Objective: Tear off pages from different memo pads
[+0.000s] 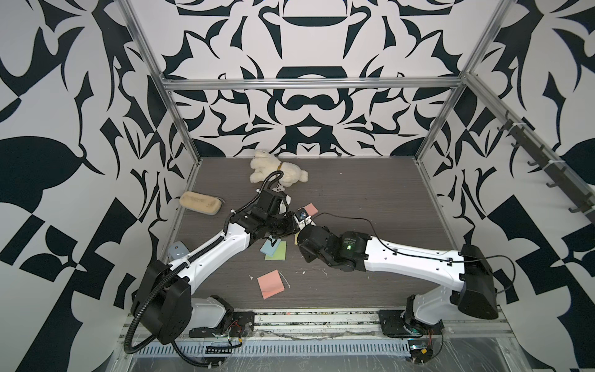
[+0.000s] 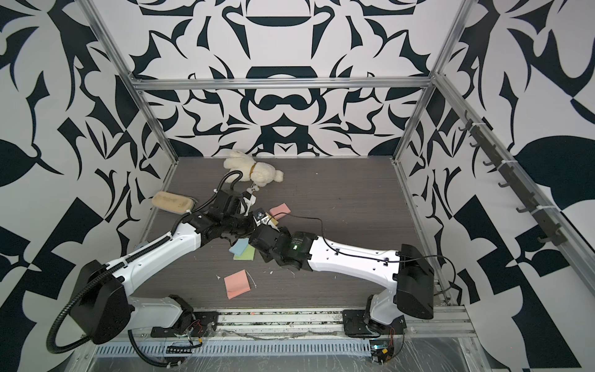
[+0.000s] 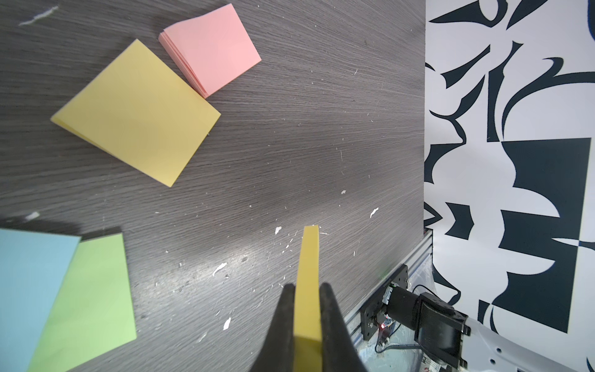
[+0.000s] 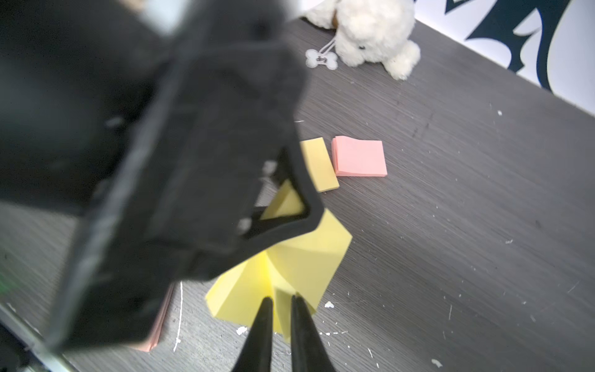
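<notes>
A yellow page (image 3: 308, 272) stands edge-on between the fingers of my left gripper, held above the table. In the right wrist view this yellow page (image 4: 313, 254) looks creased, partly covered by the left gripper's dark body. My right gripper has its fingertips apart at the page's lower edge; whether they touch it I cannot tell. On the table lie a yellow pad (image 3: 139, 111), a thick pink pad (image 3: 213, 49), a blue pad (image 3: 31, 279) and a green pad (image 3: 93, 303). A larger pink pad (image 1: 271, 284) rests near the front.
A white plush toy (image 1: 275, 168) lies at the back. At the left edge is a tan oblong object (image 1: 200, 202). Both arms meet over the table's middle, close together. The table's right side is bare, apart from small white scraps.
</notes>
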